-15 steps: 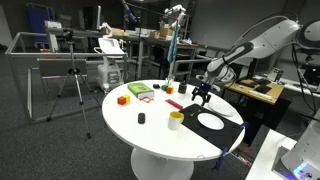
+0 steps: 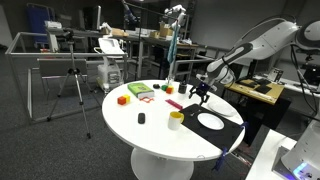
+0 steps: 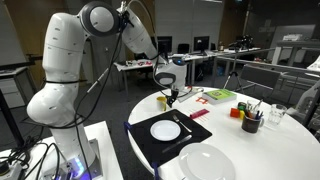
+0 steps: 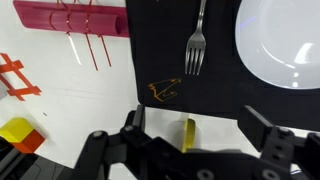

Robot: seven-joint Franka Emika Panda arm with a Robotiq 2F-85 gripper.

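My gripper stands open above the table, its two dark fingers wide apart and nothing held. Below it lies a black mat (image 4: 160,45) with a silver fork (image 4: 196,45) and a white plate (image 4: 282,35). Part of a yellow mug (image 4: 188,132) shows between the fingers in the wrist view, mostly hidden by the gripper. From the side, the yellow mug (image 2: 175,120) stands upright at the mat's edge, apart from the gripper (image 2: 203,98). A red roll (image 4: 75,18) lies beyond the mat.
A yellow and red block (image 2: 123,100), a green box (image 2: 139,88) and a dark round object (image 2: 142,117) sit across the table. A black pen cup (image 3: 251,123) and a large white plate (image 3: 205,163) are near the other side. White tabletop between them is clear.
The arm's posture differs only slightly, with the gripper still over the mat. Objects on the table have not moved.
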